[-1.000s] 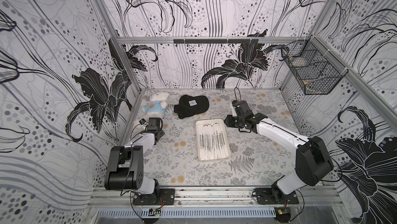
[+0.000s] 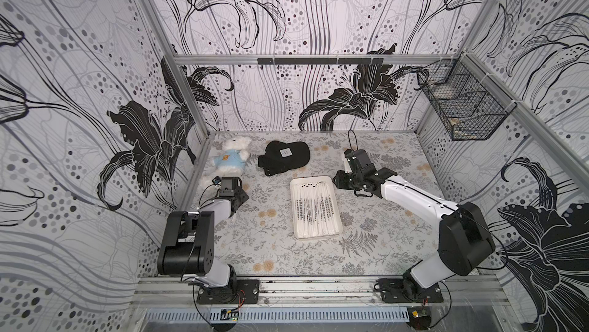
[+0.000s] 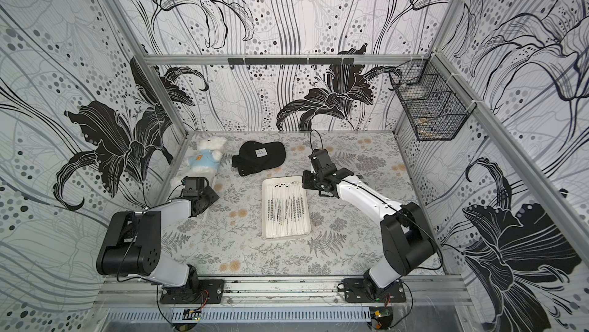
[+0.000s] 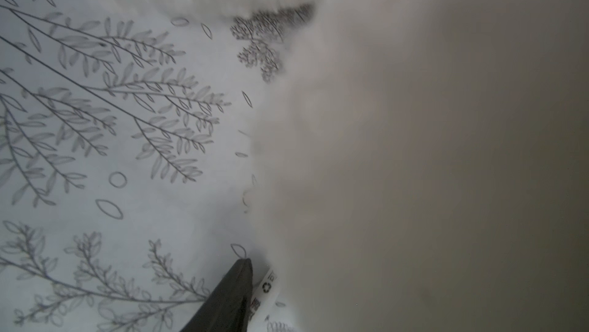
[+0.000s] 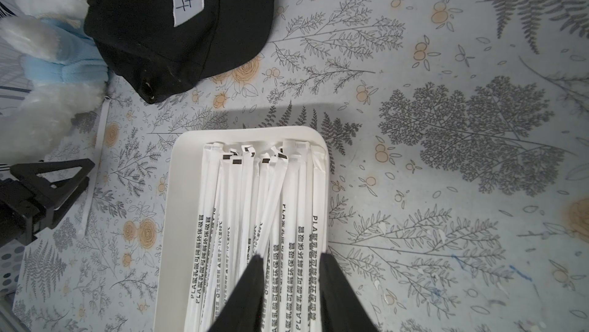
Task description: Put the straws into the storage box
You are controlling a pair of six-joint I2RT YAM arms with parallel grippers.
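Note:
The white storage box (image 5: pixel 176 209) stands mid-table, holding several paper-wrapped straws (image 2: pixel 316 203). A single straw (image 5: pixel 96 160) lies flat on the cloth between the box and the plush toy. My left gripper is low beside that straw, its fingertips close to it. In the left wrist view one finger (image 4: pixel 230 301) shows next to the printed straw end (image 4: pixel 263 295); blurred white fur hides the other, and the finger seen stands off the centre line. Above the box's right side, my right gripper is part open, with no straw clearly between its fingers.
The white plush toy in blue (image 2: pixel 232 160) sits close behind my left gripper, its fur filling much of the left wrist view. A black cap (image 2: pixel 286 157) lies behind the box. A wire basket (image 2: pixel 469 108) hangs at the right wall. The table's front right is clear.
The right arm and the box look unmoved.

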